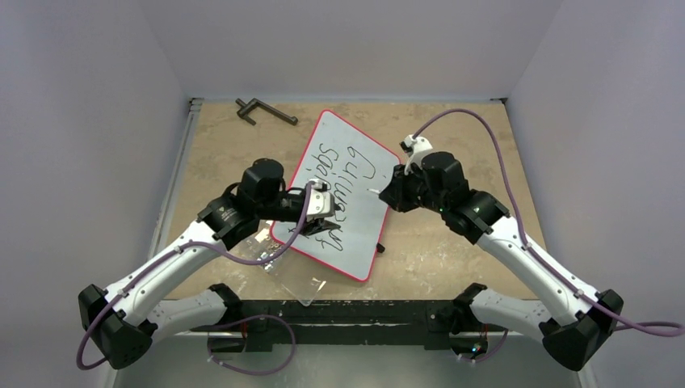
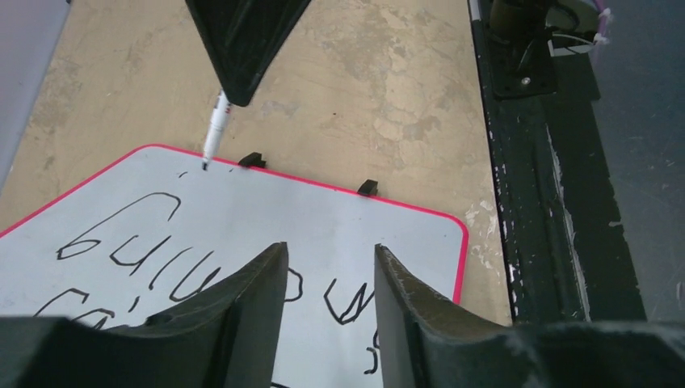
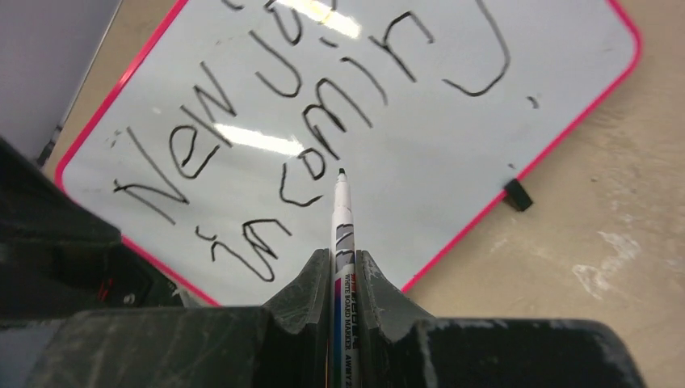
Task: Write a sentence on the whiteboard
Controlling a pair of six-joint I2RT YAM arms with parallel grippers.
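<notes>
The whiteboard (image 1: 355, 257), red-edged, lies slanted on the table with several lines of black handwriting. A white marker (image 3: 344, 242) is gripped lengthwise by my right gripper, which is shut on it; the dark writing tip is bare and points out over the board. From above, the right gripper (image 1: 386, 194) is at the board's right edge. My left gripper hovers over the board's lower left part, open, its fingers apart with nothing between them. The marker (image 2: 216, 129) also shows in the left wrist view. I cannot see a cap anywhere.
Black clips (image 2: 367, 188) sit along the board's right edge. A dark angled bracket (image 1: 266, 111) lies at the back left. Clear plastic packaging (image 1: 297, 279) is at the board's lower left. Bare table (image 1: 460, 250) shows to the right.
</notes>
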